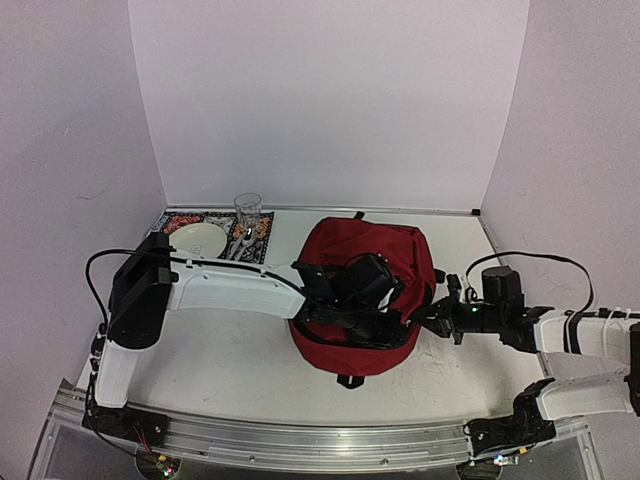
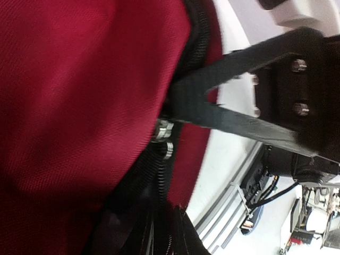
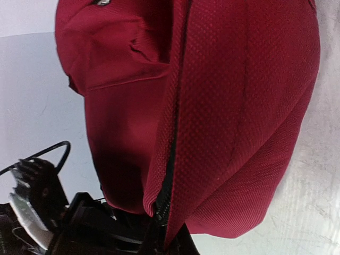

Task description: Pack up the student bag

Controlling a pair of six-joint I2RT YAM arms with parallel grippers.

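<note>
A dark red student bag [image 1: 335,355] lies mid-table with its black-zipped opening partly spread. Over that opening, toward its right side, reaches my left gripper [image 1: 396,328]. In the left wrist view, the left fingertips [image 2: 144,234] are close together beside the zipper [image 2: 162,183]; whether they pinch it is hidden. A metal zipper slider [image 2: 163,139] shows above them. At the bag's right edge is my right gripper [image 1: 422,318]. Its fingers converge on the edge near the slider, and in the right wrist view red fabric runs between its tips.
At the back left, a patterned mat [image 1: 264,226] bears a white plate [image 1: 198,238], a clear glass [image 1: 248,208] and light cutlery [image 1: 240,246]. Bare table [image 1: 220,350] lies left and front of the bag. Both arms crowd the opening.
</note>
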